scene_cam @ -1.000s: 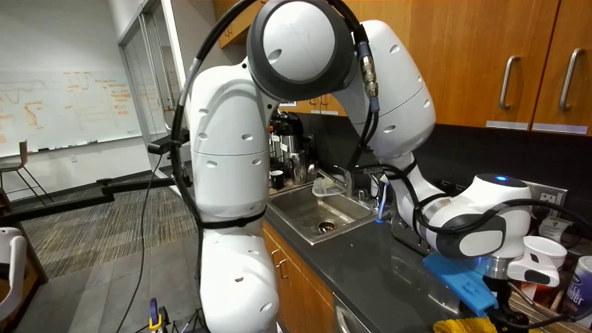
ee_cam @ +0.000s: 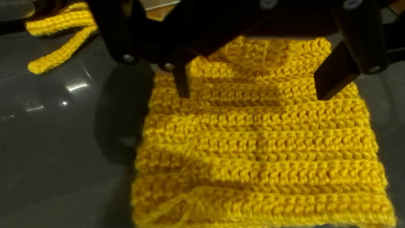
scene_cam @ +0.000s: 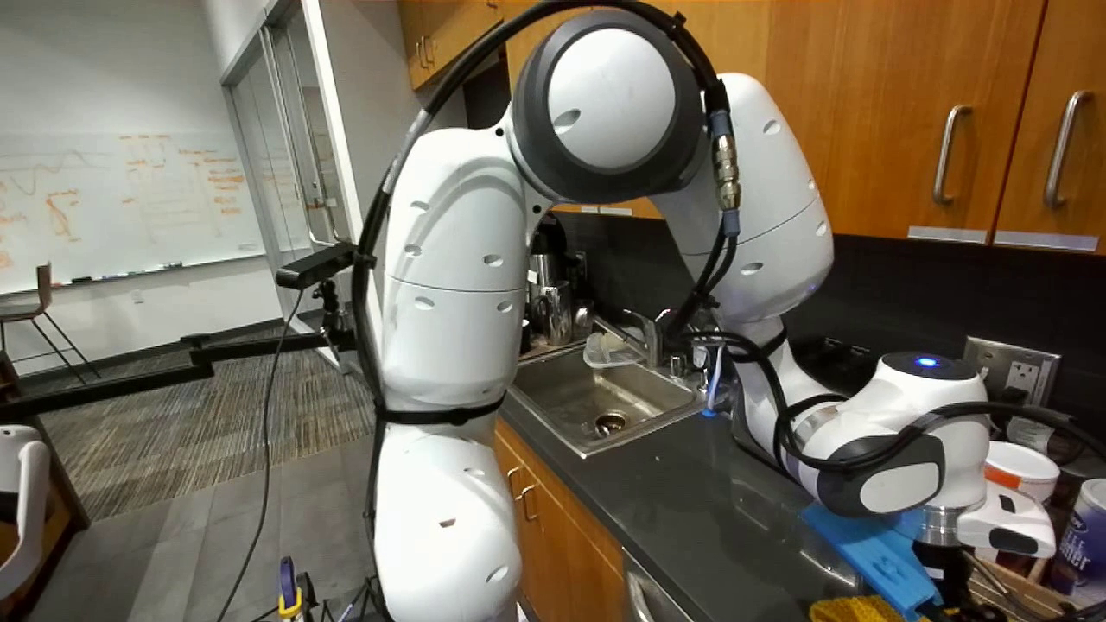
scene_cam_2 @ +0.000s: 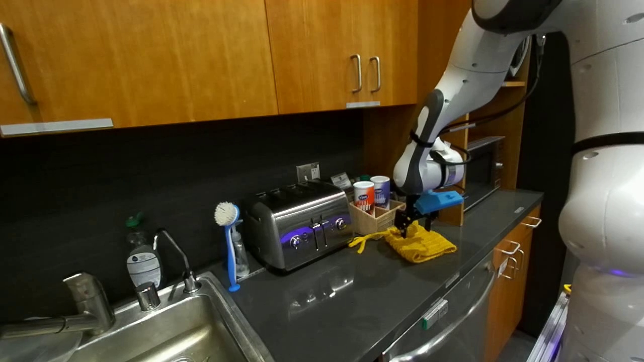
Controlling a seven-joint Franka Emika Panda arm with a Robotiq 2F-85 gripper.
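A yellow knitted cloth [ee_cam: 262, 152] lies on the dark counter, filling much of the wrist view. Its two strap-like ends [ee_cam: 62, 22] stretch off to the upper left there. Above the cloth's far part, my gripper is open, its two fingers wide apart with no cloth gripped between them. Whether the fingertips touch the cloth cannot be told. Exterior view 2 has the gripper [scene_cam_2: 416, 228] pointing down right at the yellow cloth [scene_cam_2: 422, 244]. In exterior view 1 only an edge of the cloth [scene_cam: 855, 610] shows at the bottom.
A steel toaster [scene_cam_2: 302, 226] stands left of the cloth. Behind the gripper is a wooden box [scene_cam_2: 371, 222] holding canisters [scene_cam_2: 364, 196]. The sink [scene_cam_2: 199, 320] and an upright blue brush [scene_cam_2: 230, 247] are farther left. Counter in front of the toaster is clear.
The arm has shifted in exterior view 1: its upper links moved right, and the wrist sits slightly lower and to the right. The cloth's visible edge stays about where it was.
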